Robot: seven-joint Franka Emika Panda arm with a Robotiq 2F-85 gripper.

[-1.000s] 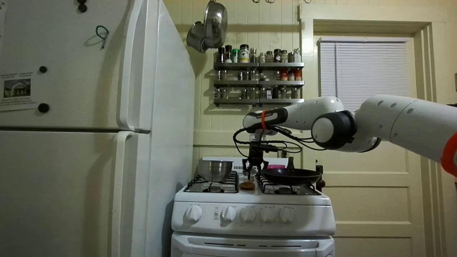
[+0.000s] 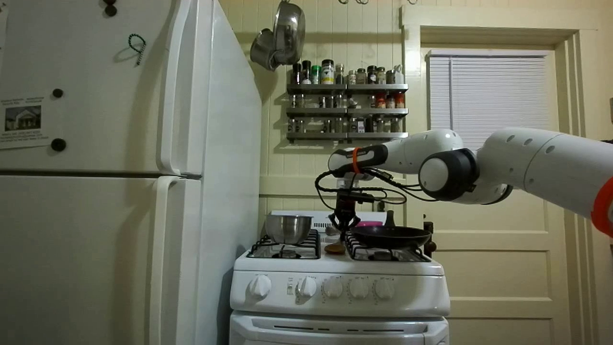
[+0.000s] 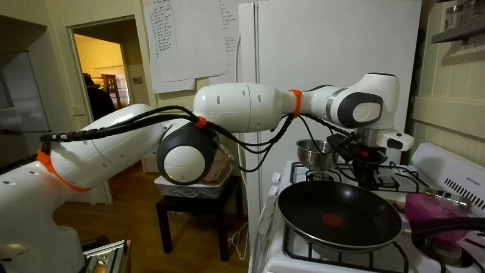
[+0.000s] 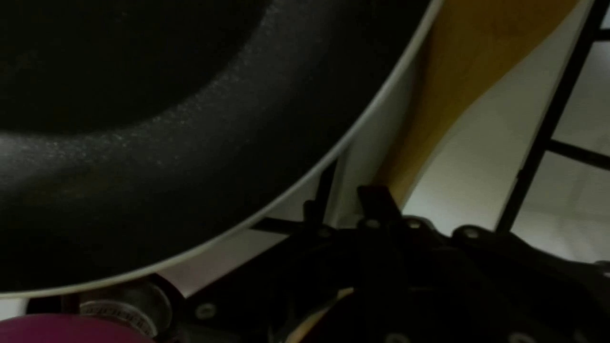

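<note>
A wooden spoon or spatula (image 2: 334,249) lies on the white strip between the burner grates. In the wrist view its broad wooden end (image 4: 469,68) narrows toward my fingers, and a bit of wood shows again below them. My gripper (image 2: 343,236) points down at the handle, its fingers shut. The dark fingers hide the crossing, so whether the thin handle is between them or under them cannot be told. A black frying pan (image 3: 309,200) sits on the right-hand grate, its rim close beside my fingers in the wrist view.
A steel pot (image 2: 288,229) stands on the left grate. Behind the pan is a pink-purple item (image 3: 420,211), and the pan's handle (image 3: 448,224) reaches over the back. The fridge (image 2: 230,143) walls off the left side. Above the stove there is open room.
The gripper's fingers have gone from spread to shut. Both the arm's end and the wooden utensil's broad end have shifted slightly right. Pot and pan are unmoved.
</note>
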